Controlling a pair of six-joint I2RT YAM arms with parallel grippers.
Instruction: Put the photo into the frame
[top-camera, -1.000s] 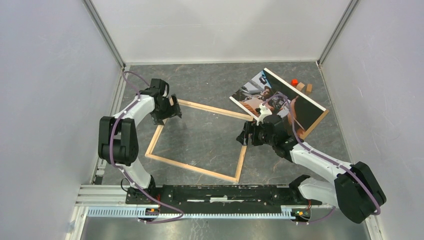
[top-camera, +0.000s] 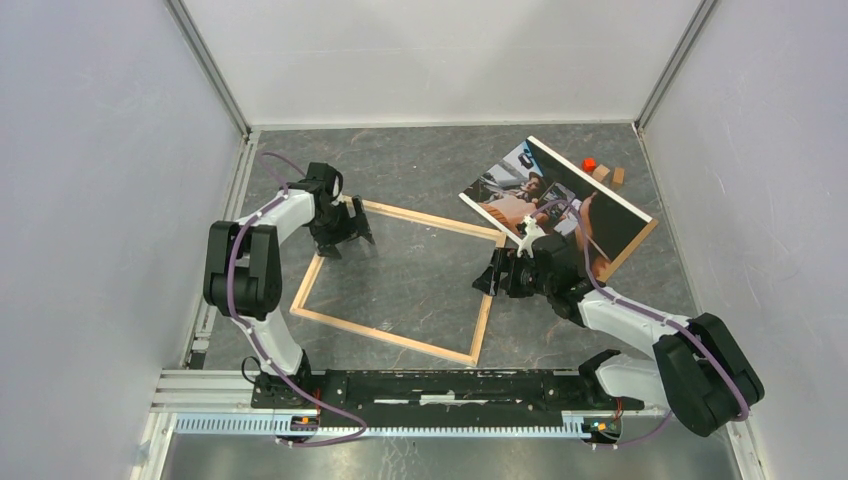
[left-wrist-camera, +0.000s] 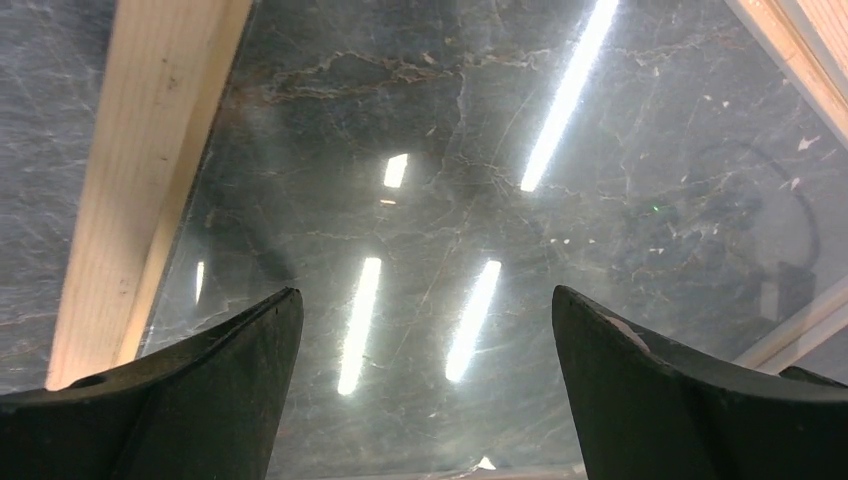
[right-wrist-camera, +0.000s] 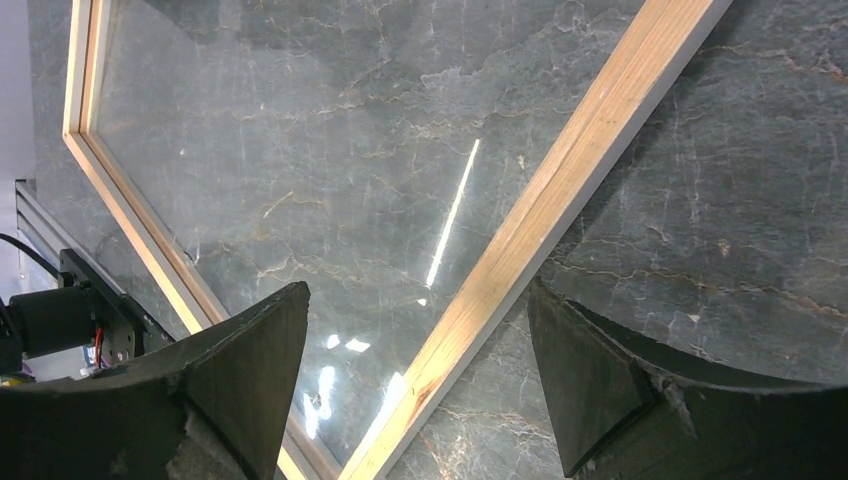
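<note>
The pale wooden frame (top-camera: 393, 339) lies tilted on the grey floor, glassy reflections showing inside it. Up at the right, the photo (top-camera: 516, 190) has pale borders and a wooden lower-right edge. Over the frame's upper left corner my left gripper (top-camera: 350, 236) is open; in the left wrist view only the glossy pane (left-wrist-camera: 430, 220) shows between its fingers, with a wooden rail (left-wrist-camera: 140, 190) off to one side. My right gripper (top-camera: 488, 275) stands open over the frame's right side, the rail (right-wrist-camera: 540, 215) running between its fingers without visible contact.
A red cube (top-camera: 589, 165) and small wooden blocks (top-camera: 618, 176) sit beyond the photo at the upper right. Part of the photo is hidden by the right arm. Bare floor (top-camera: 390, 160) lies above the frame, up to the back wall.
My left gripper has shifted slightly right and toward the front, further over the frame. The right gripper has moved only a little. Frame and photo have stayed in place.
</note>
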